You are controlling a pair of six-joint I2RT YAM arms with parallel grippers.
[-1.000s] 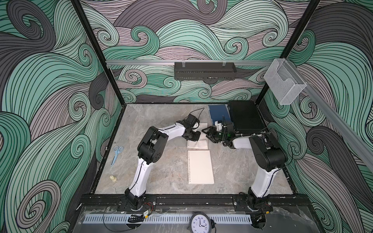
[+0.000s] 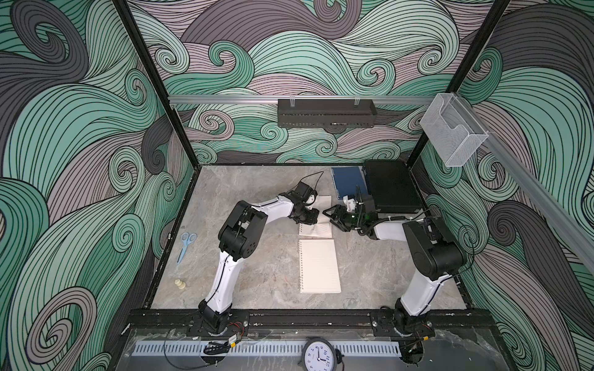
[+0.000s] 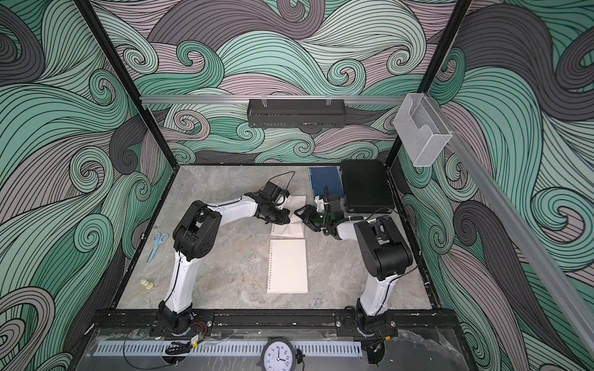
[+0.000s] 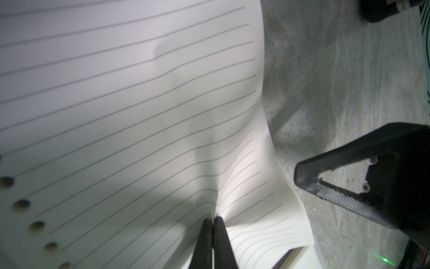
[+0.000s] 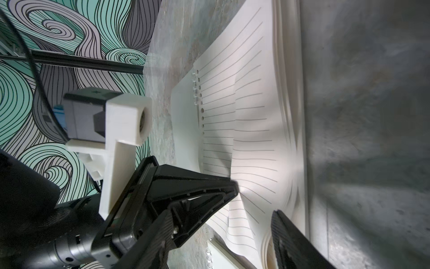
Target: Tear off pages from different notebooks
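Observation:
A spiral notebook point(image 2: 321, 232) lies open under both grippers at mid-table. Its lined page point(image 4: 134, 112) is raised in a sharp crease that runs to the tips of my left gripper, which is shut with the page pinched there. At the page's right side stands my right gripper, open, one finger point(image 5: 289, 242) by the notebook's curled outer edge and the other on the left gripper's side. A second notebook point(image 2: 320, 266), spiral at left, lies flat in front, showing a bare lined page.
A blue notebook point(image 2: 348, 181) and a black case point(image 2: 389, 185) occupy the back right. Blue scissors point(image 2: 184, 246) and a small pale object point(image 2: 179, 283) lie at far left. The table's left half is mostly clear.
My right arm has shifted slightly to the right and its gripper has turned a little. The left gripper holds its place on the notebook.

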